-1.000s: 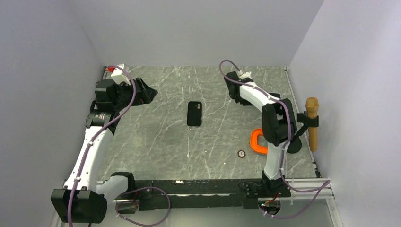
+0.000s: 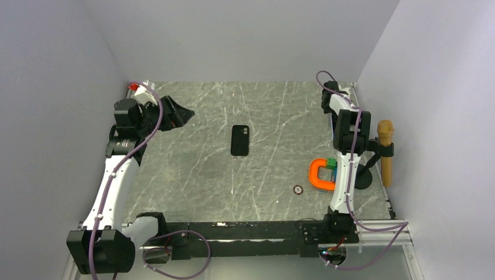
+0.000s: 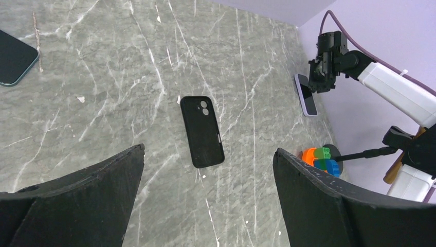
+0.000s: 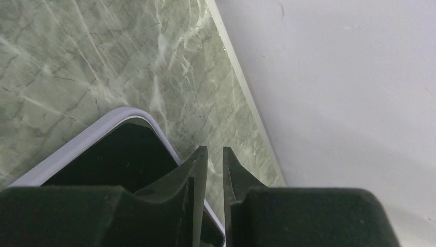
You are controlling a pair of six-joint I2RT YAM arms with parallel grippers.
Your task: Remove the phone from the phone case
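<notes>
The black case (image 3: 204, 134) lies flat in mid-table with its camera openings at the upper end. At the edge of the left wrist view shows part of a dark slab (image 3: 15, 59) with a teal rim, perhaps a phone; the left arm hides it from above. My left gripper hangs open and empty. By the right wall is a lilac-rimmed phone (image 4: 123, 149), screen up. My right gripper is shut to a narrow gap on this phone's long edge; its left finger (image 4: 193, 175) covers part of the screen.
An orange ring (image 2: 321, 174) and green block (image 2: 331, 163) lie near the right front, beside a stand holding a wooden microphone (image 2: 385, 154). A small round disc (image 2: 298, 189) lies near the front. The back middle is clear.
My right arm has swung right toward the wall, and the phone there has turned from lying crosswise to pointing along the table's side. The black case stays put; the left arm has barely moved.
</notes>
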